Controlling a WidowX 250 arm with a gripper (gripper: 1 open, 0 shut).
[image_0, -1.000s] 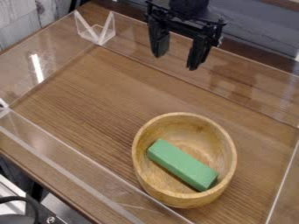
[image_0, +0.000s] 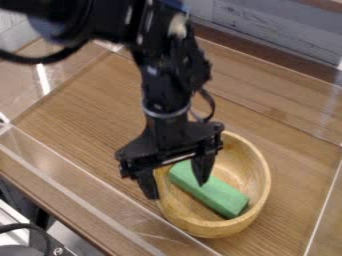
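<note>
A tan round bowl (image_0: 249, 167) sits at the lower right of the camera view with a green oblong block (image_0: 223, 198) inside it. My black gripper (image_0: 171, 170) hangs over the bowl's left part, its fingers open and apart, one near the block's upper end, the other at the bowl's left side. The arm reaches in from the top and hides the bowl's upper left rim.
The wooden table (image_0: 80, 120) is clear to the left and behind. A white wall (image_0: 281, 30) runs along the back. A black cable (image_0: 27, 228) lies at the lower left edge.
My arm has come down and forward from the back of the table to over the bowl. The bowl and green block look unmoved.
</note>
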